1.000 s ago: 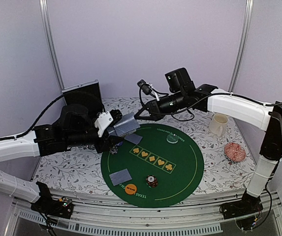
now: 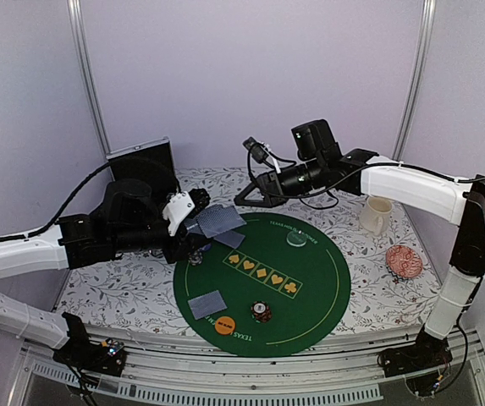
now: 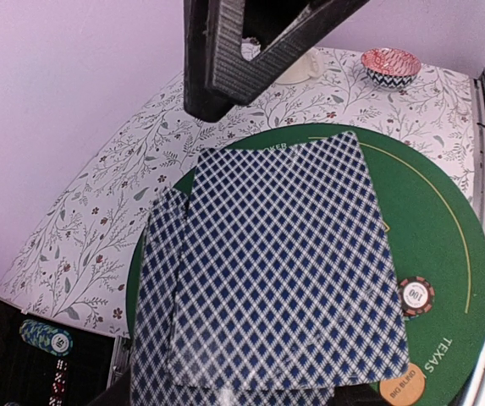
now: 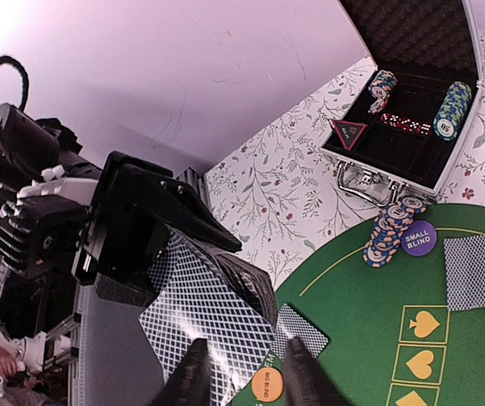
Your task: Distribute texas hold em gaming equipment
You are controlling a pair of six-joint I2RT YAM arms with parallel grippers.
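My left gripper is shut on a few blue checked cards, fanned out above the green mat. My right gripper hangs just right of and above those cards, its fingers apart with nothing visible between them; they show blurred at the bottom of the right wrist view. Card piles lie on the mat at near left and back left. The small blind button sits beside chips; the big blind button is near a chip pile.
An open chip case stands at the back left. A cream mug and a red patterned bowl are at the right. The mat's centre is clear.
Since a second ago my right gripper has drawn slightly right and up from the held cards; the cards in my left gripper sit a little differently. The left arm is nearly still.
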